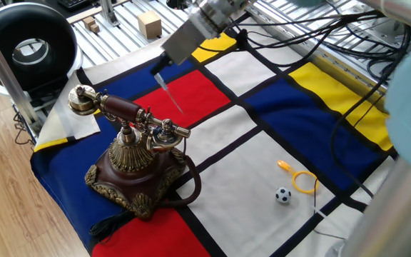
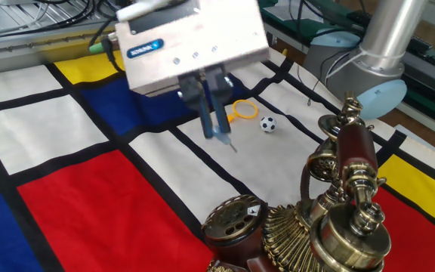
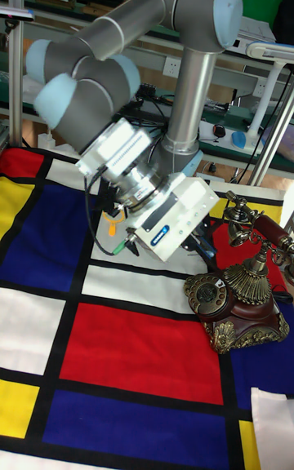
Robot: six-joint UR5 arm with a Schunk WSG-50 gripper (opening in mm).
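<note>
My gripper [image 2: 216,135] hangs in the air over the patterned cloth, its two dark fingers [image 2: 223,109] closed around a slim tool. The tool [image 1: 170,93] has a pale, translucent body and a thin shaft slanting down; its exact kind is hard to tell. In exterior view 1 the tool's tip shows above the red patch, behind the telephone's handset. The antique telephone [image 1: 129,157], dark red with brass trim, stands upright with its handset on the cradle. No contact shows between it and the tool. In exterior view 3 the fingers are partly hidden behind the gripper's housing [image 3: 178,218].
A yellow ring-shaped toy with a handle [image 1: 305,181] and a small football [image 1: 282,195] lie on the white patch. Black cables [image 1: 327,32] droop along the far edge. A wooden block [image 1: 149,25] sits on the slatted bench. The cloth's middle is bare.
</note>
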